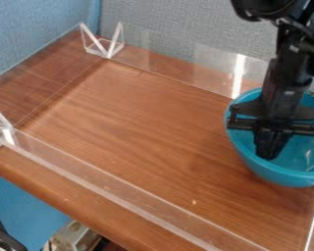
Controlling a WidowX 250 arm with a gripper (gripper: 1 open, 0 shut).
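Observation:
My black gripper (pixel 267 137) reaches down from the top right into a teal bowl (pixel 286 173) at the right side of the wooden surface. Its fingertips are low inside the bowl, near the left part. I cannot tell how wide the fingers stand or whether anything is between them; the gripper body hides much of the bowl's inside.
The wooden surface (pixel 133 137) is clear left of the bowl. Clear plastic strips and corner brackets (pixel 102 43) edge it. Grey-blue padded walls stand at the back and left.

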